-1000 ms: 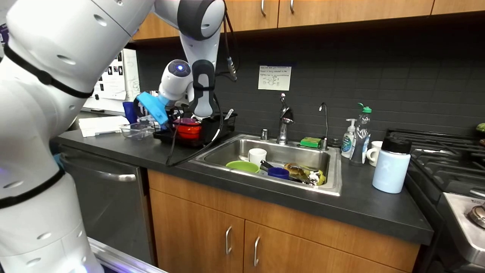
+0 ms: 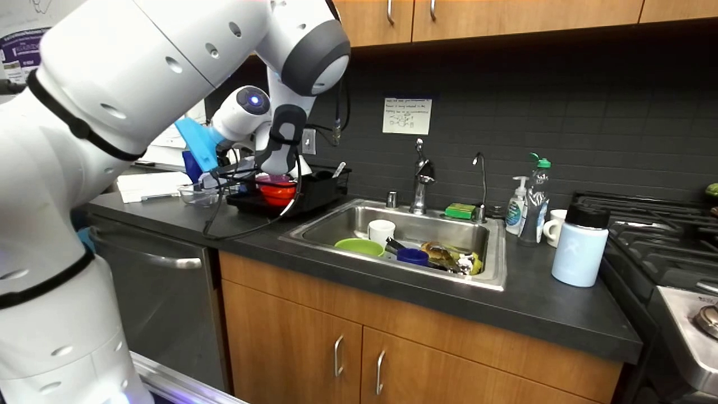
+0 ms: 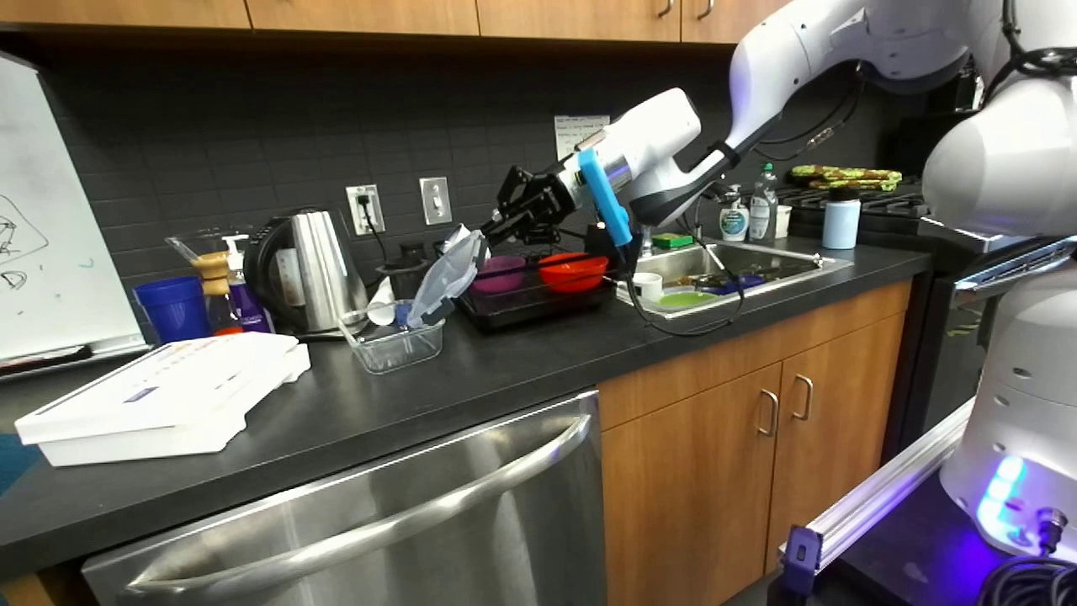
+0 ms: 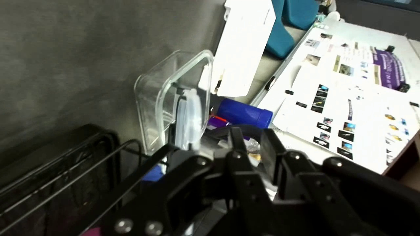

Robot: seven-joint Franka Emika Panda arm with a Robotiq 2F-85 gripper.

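In exterior view 2 my gripper [image 3: 489,232] reaches down and left over the counter, past the dish rack. A translucent plastic piece, perhaps a lid [image 3: 450,274], hangs tilted from its fingertips, and the fingers are closed on it. Behind and below it stands a clear rectangular container [image 3: 399,348], with a white item and something blue inside. The wrist view has the gripper with dark fingers close together. The grip itself is hard to make out there. To their left the container [image 4: 143,114] shows its open rim.
The black dish rack [image 3: 505,316] with a purple bowl [image 3: 497,273] and a red bowl [image 3: 572,273] lies right of the container. A kettle [image 3: 333,268] stands behind, a white box [image 3: 172,389] to the left. Bare counter [image 3: 434,399] runs in front.
My arm has swung left along the counter in exterior view 1, away from above the rack and towards the clear container. The hanging cable shifted left with it.
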